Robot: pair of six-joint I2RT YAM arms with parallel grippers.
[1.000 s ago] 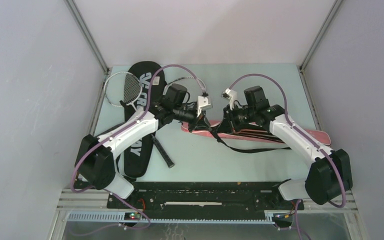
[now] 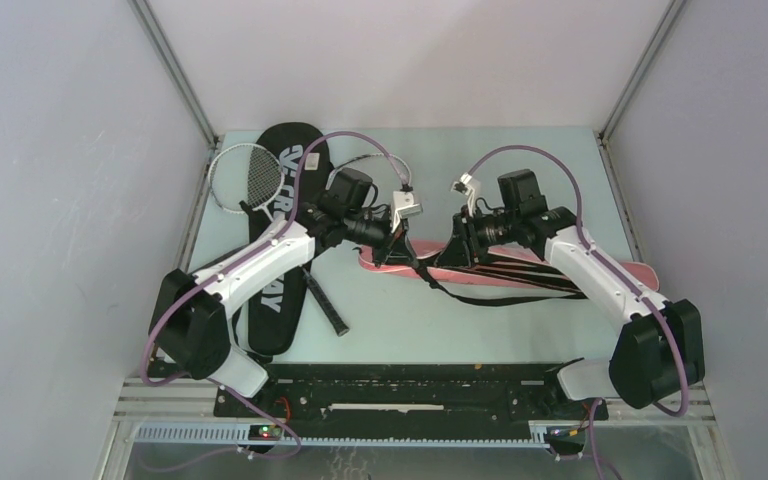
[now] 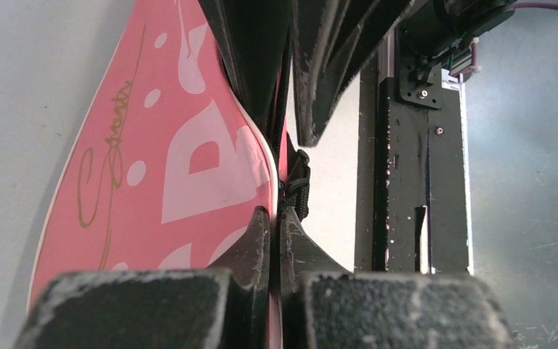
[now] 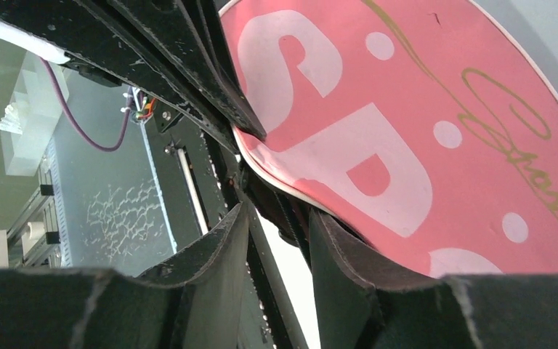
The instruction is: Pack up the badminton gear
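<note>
A long pink racket bag (image 2: 415, 277) with black sides lies across the table's middle, one edge raised. My left gripper is shut on that edge; the white piping runs in between its fingertips. Over the same bag, farther right, my right gripper stands open at the edge, with a black zipper strip (image 4: 291, 218) showing between its fingers. The bag's pink face (image 4: 378, 145) fills much of the right wrist view. Under the grippers, part of the bag is hidden in the top view.
At the left lies a black racket bag (image 2: 278, 300), with a white-framed racket (image 2: 213, 181) overlapping it. Another racket's head (image 2: 410, 172) and a black handle (image 2: 328, 304) show around the left arm. A black strap (image 2: 490, 301) trails in front of the pink bag. The front middle is clear.
My right gripper shifted slightly right over the pink bag. The left gripper has stayed almost in place at the bag's left end.
</note>
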